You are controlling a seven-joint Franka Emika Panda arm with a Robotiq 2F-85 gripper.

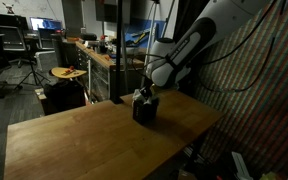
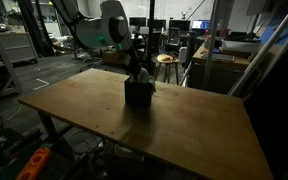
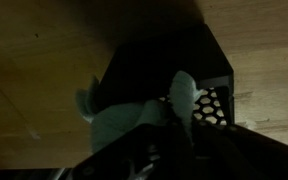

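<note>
A black box with mesh sides [image 1: 144, 111] stands upright on the wooden table, and a pale cloth [image 2: 144, 77] shows at its top. Above that opening is my gripper [image 1: 144, 88], pointing down and shut on the cloth. In the wrist view, pale grey-green folds of the cloth [image 3: 119, 121] spread over the near side of the box [image 3: 169, 58], with one fold rising toward the dark fingers. The fingertips are hard to make out in the shadow. How much cloth lies inside the box is hidden.
Wide bare stretches of the table [image 2: 199, 125] lie on both sides of the box. A dark vertical post [image 1: 118, 50] rises behind the table's far edge. Chairs and desks stand farther back.
</note>
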